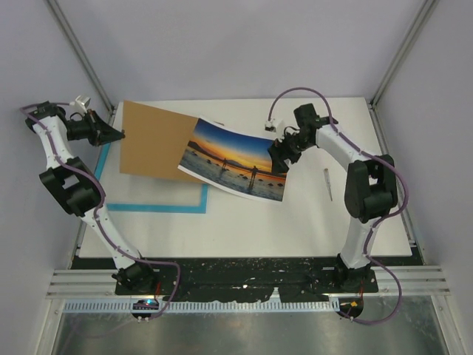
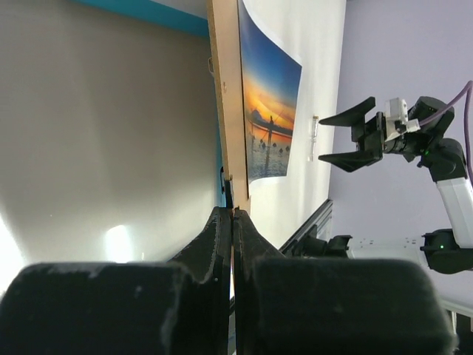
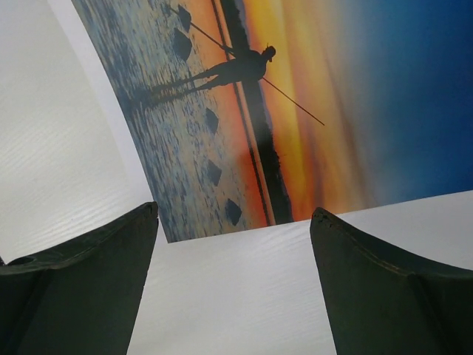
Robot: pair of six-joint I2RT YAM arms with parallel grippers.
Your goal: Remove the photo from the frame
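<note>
The brown backing board (image 1: pixel 157 142) is held up off the table at its left edge, tilted, with my left gripper (image 1: pixel 123 135) shut on that edge. In the left wrist view the board (image 2: pixel 230 111) shows nearly edge-on between the fingers. The sunset photo (image 1: pixel 233 163) overlaps the board's right part and reaches to the right past it. The blue frame (image 1: pixel 155 208) lies flat beneath the board. At the photo's right edge, my right gripper (image 1: pixel 276 156) is open. Its fingers (image 3: pixel 122 251) stand apart beside the photo's edge (image 3: pixel 244 229), nothing gripped between them.
A thin pen-like item (image 1: pixel 328 184) lies on the white table (image 1: pixel 244 233) at the right. The table's front and right areas are otherwise clear.
</note>
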